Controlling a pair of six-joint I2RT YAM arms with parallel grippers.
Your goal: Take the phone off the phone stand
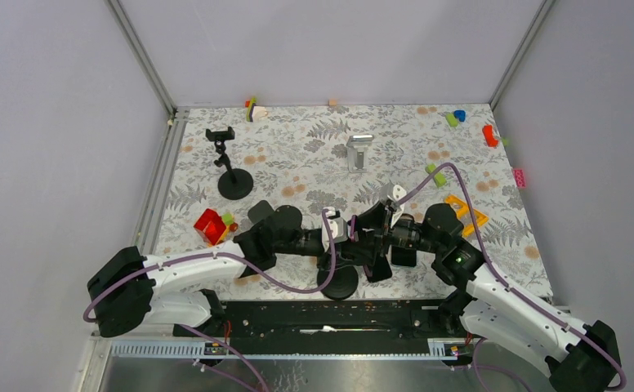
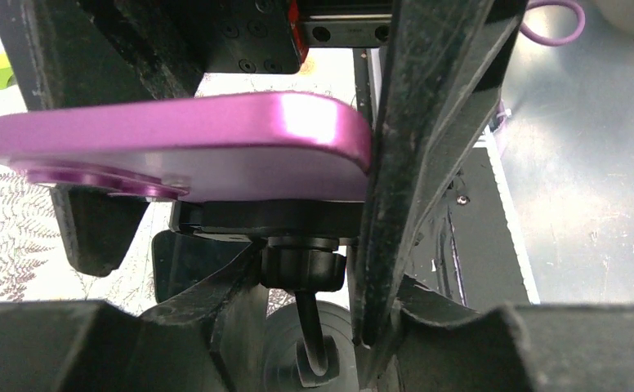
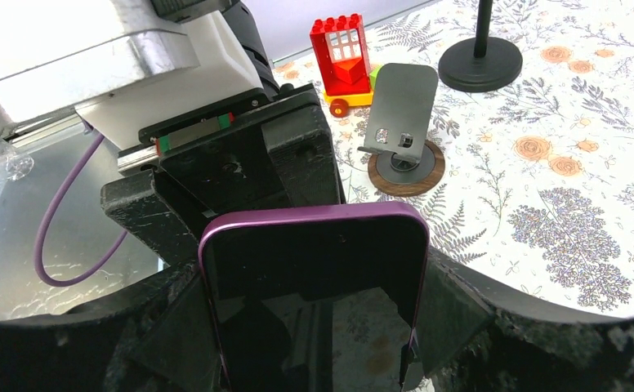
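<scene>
A phone with a shiny purple back [image 2: 175, 135] fills the upper part of the left wrist view; its dark screen faces the right wrist camera. My right gripper is shut on the phone, one finger along each side edge. Below the phone is the stand's black holder [image 2: 273, 216]; whether the two still touch I cannot tell. My left gripper is shut on the phone stand, its fingers either side of the neck [image 2: 304, 265]. The stand's round base [image 1: 340, 282] shows under the arms near the table's front edge.
A dark, flat thing lies close by, to the right of the base [image 1: 379, 269]. A small grey stand [image 3: 399, 114], a red toy [image 1: 209, 226] and a tall black stand [image 1: 235, 183] are at the left. A silver stand [image 1: 359, 153] is farther back.
</scene>
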